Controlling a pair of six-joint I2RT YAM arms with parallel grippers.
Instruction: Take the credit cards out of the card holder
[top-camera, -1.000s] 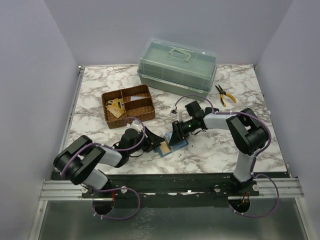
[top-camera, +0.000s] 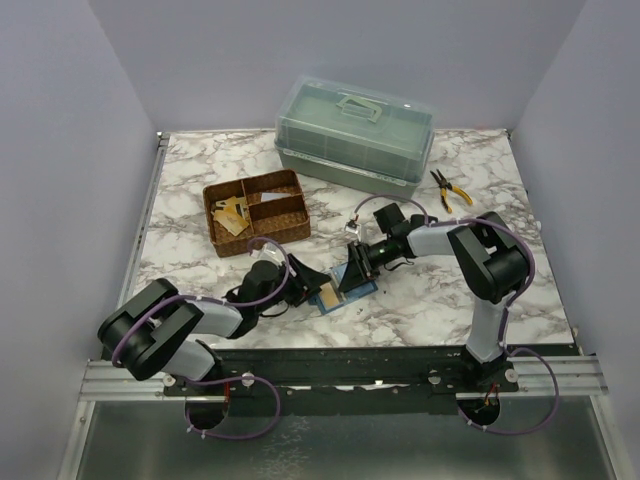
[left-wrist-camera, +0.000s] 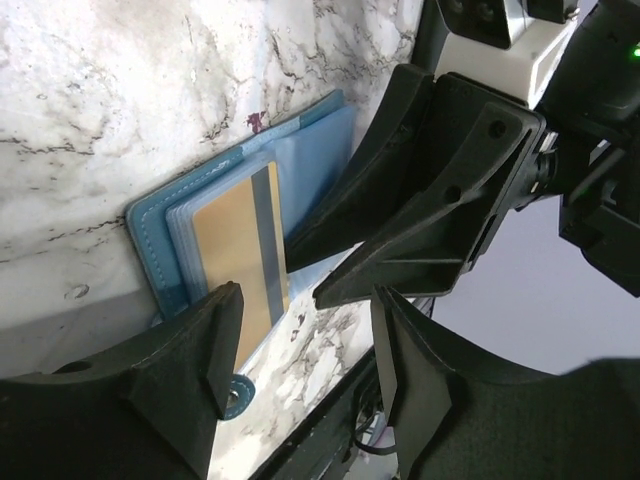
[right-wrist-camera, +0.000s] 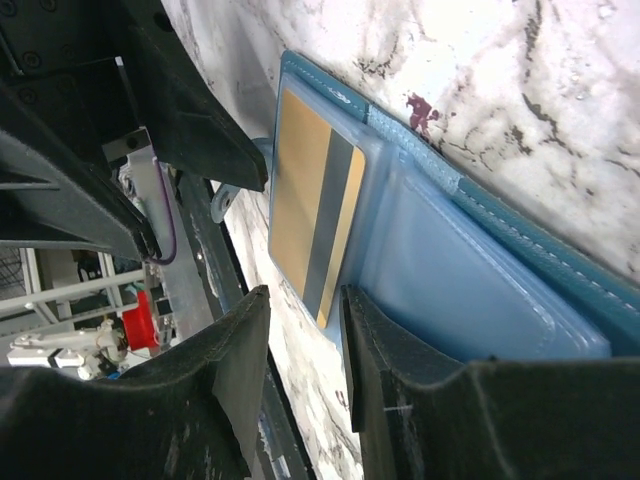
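Observation:
The blue card holder lies open on the marble table between both grippers, a stack of tan cards with a dark stripe in its left half; in the right wrist view the stack sits beside an empty-looking blue clear sleeve. My left gripper is part open over the cards, one finger at their lower edge. My right gripper is part open at the cards' edge by the middle of the holder. Whether either touches the cards is unclear.
A wicker basket with compartments sits at back left, a clear lidded box at the back, pliers at right. The table's front edge is close below the holder; the table's right front is clear.
My left arm has shifted slightly toward the front left of the top view. The right arm and holder look nearly unmoved.

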